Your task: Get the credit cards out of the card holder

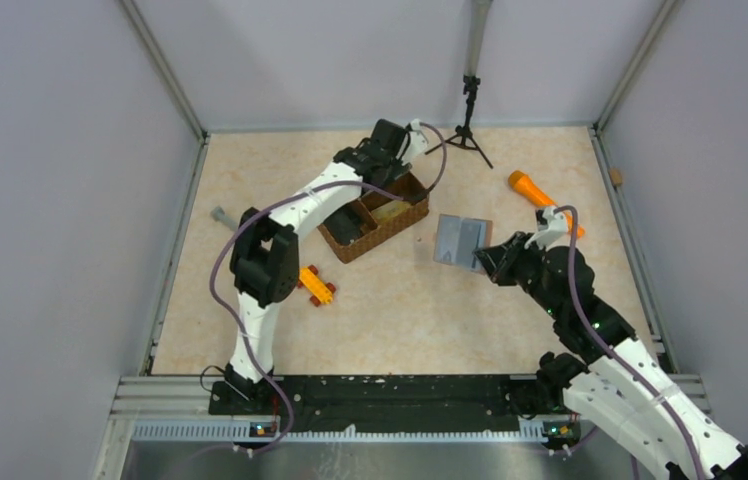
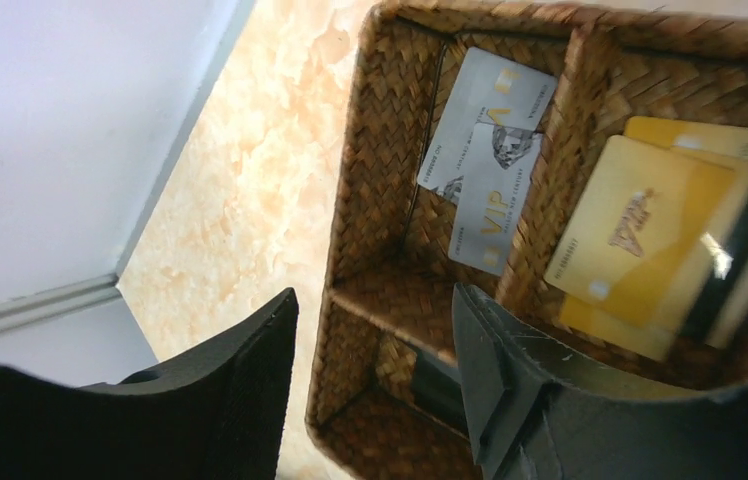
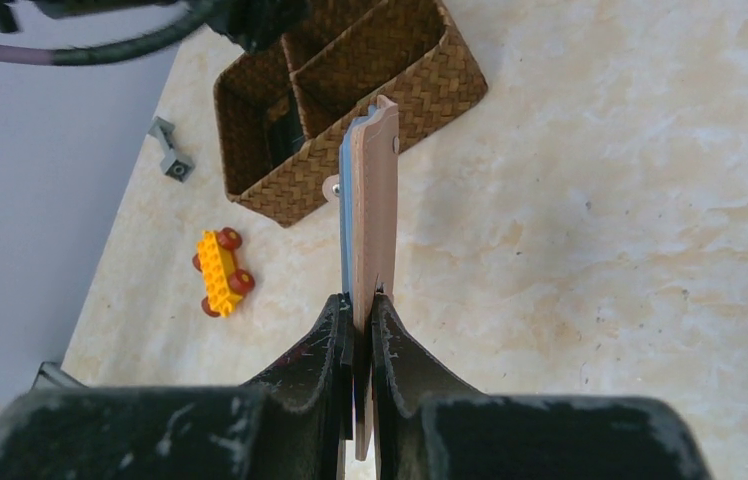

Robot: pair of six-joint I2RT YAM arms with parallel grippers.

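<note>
In the right wrist view, my right gripper is shut on the flat pinkish-tan card holder (image 3: 382, 200), seen edge-on. From above, the holder's grey-blue inner face (image 1: 458, 240) shows; whether cards are still in it I cannot tell. My left gripper hangs over the woven basket (image 2: 350, 150), fingers parted and empty. Two silver VIP cards (image 2: 495, 150) lie overlapping in one compartment. Gold cards (image 2: 640, 230) and a black card (image 2: 745, 250) lie in the neighbouring one. Something dark (image 2: 435, 385) rests in a third compartment, partly behind a finger.
A yellow toy car (image 1: 316, 286) sits just in front of the basket, a grey bar (image 1: 223, 217) to its left. An orange flashlight (image 1: 533, 188) lies at the back right, near a tripod (image 1: 467, 132). The middle front of the table is clear.
</note>
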